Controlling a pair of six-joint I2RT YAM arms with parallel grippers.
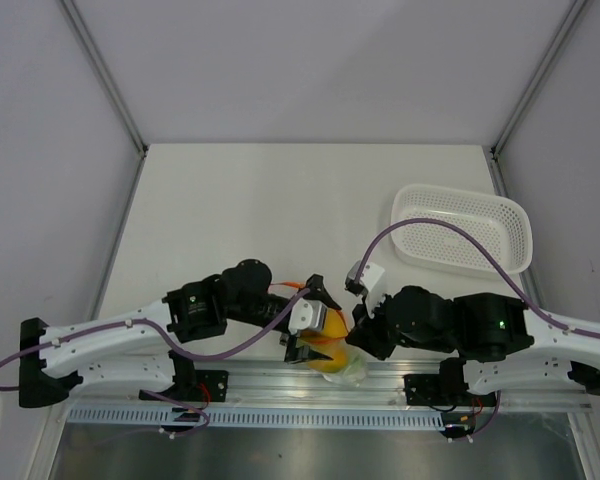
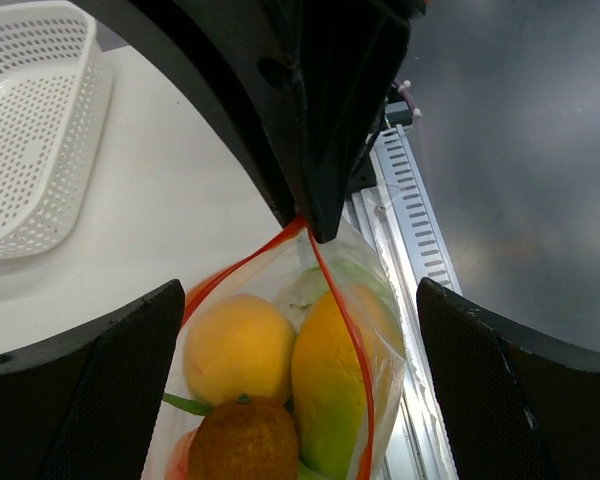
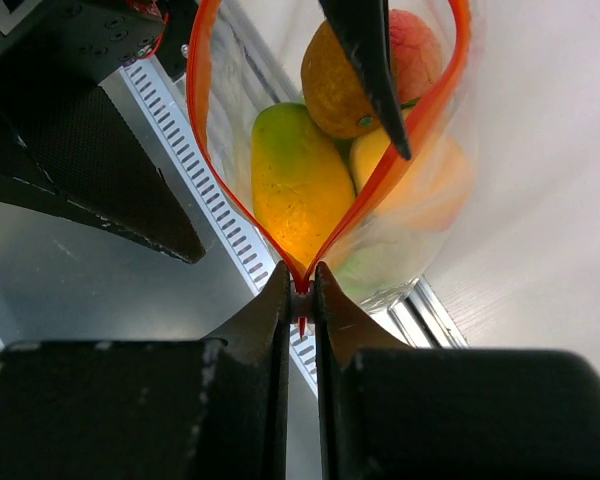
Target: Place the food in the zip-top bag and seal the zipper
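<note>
A clear zip top bag (image 3: 450, 215) with a red-orange zipper edge holds several pieces of food, its mouth spread open. Inside are a green-yellow mango (image 3: 295, 180), a brown round fruit (image 2: 245, 445), an orange-yellow fruit (image 2: 238, 350) and a pinkish-red fruit (image 3: 415, 52). My right gripper is shut on one corner of the zipper edge, where both red strips meet. Over the bag, my left gripper (image 1: 322, 318) stands open, its fingers (image 2: 90, 385) wide apart on either side of the mouth, with the zipper strips between them. In the top view the arms hide much of the bag.
An empty white basket (image 1: 462, 230) stands at the right of the table. The back and left of the white table (image 1: 270, 200) are clear. A metal rail (image 1: 260, 416) runs along the front edge, close to the bag.
</note>
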